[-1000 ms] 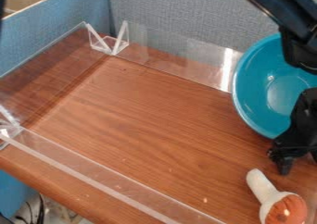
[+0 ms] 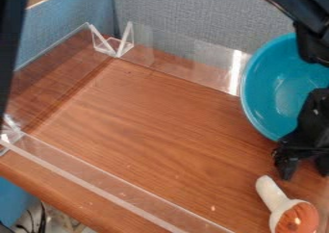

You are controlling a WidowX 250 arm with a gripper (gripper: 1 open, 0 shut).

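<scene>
My black gripper (image 2: 301, 158) is low at the right edge, its fingers open near the wooden surface, just below a blue plastic bowl (image 2: 267, 92) that stands tilted or resting at the back right. Whether anything dark lies between the fingers is hard to tell. Below the gripper lies a white object with an orange round end (image 2: 291, 211), apart from it.
A wooden table (image 2: 141, 121) is clear across the middle and left. Clear low walls with white corner brackets (image 2: 113, 44) border it. A grey textured wall (image 2: 180, 11) is behind, a blue side panel (image 2: 52, 30) at left.
My gripper has shifted slightly left since a second ago. A dark shape has appeared along the upper left edge. The bowl and the white object look unmoved.
</scene>
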